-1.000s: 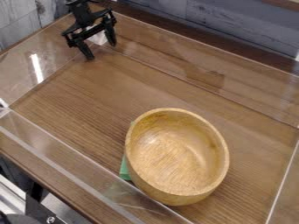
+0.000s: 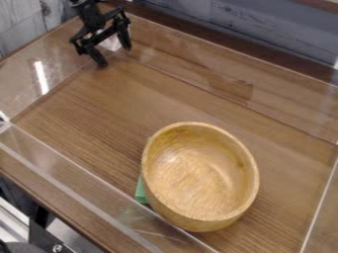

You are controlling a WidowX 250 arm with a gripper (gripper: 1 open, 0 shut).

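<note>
My gripper [image 2: 101,42] is at the top left of the camera view, dark, its fingers pointing down over the wooden tabletop [image 2: 145,89]. A pale patch sits just behind it; I cannot tell what that is. Nothing shows held between the fingers, which appear apart. A large light-tan oval bowl [image 2: 199,173] stands at the lower right, far from the gripper.
A small green object [image 2: 141,190] lies partly hidden under the bowl's left side. The middle and right of the table are otherwise clear. The table's edges run along the left and top.
The gripper has shifted very slightly; the bowl and the table look the same.
</note>
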